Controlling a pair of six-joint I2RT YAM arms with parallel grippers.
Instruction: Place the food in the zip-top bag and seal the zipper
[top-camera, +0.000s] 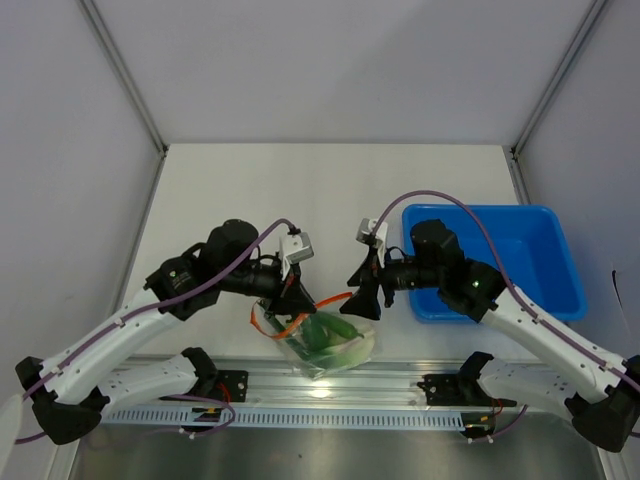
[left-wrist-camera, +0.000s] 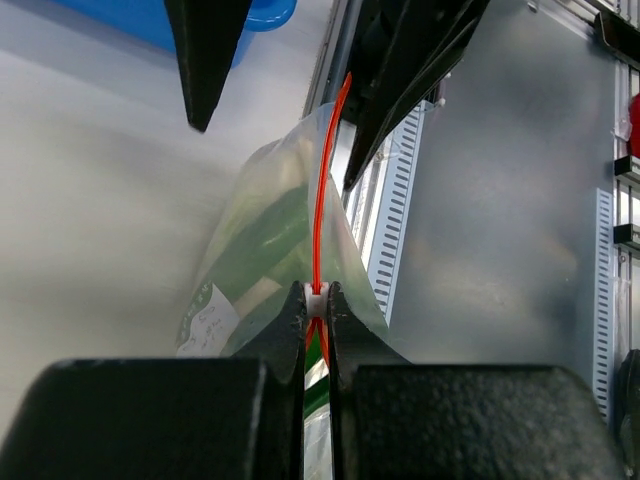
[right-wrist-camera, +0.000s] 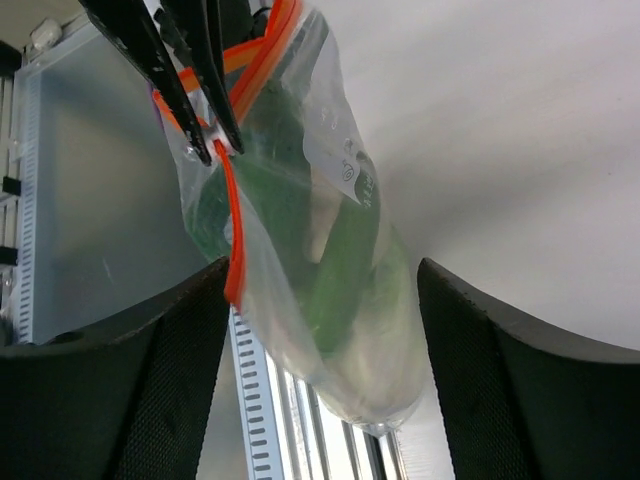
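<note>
The clear bag (top-camera: 325, 350), holding green food and edged with an orange zipper strip, rests at the table's front. My left gripper is shut on the zipper's white slider, with the orange strip (left-wrist-camera: 319, 220) running upward from it. My right gripper (top-camera: 364, 295) stands open around the zipper's free end, above the bag's right side. In the right wrist view its dark fingers flank the strip and bag, and the bag (right-wrist-camera: 330, 260) shows a white label and green contents.
A blue bin (top-camera: 530, 260) fills the table's right side, behind the right arm. The back and left of the white table (top-camera: 230, 180) are clear. A metal rail (top-camera: 300, 390) runs along the front edge.
</note>
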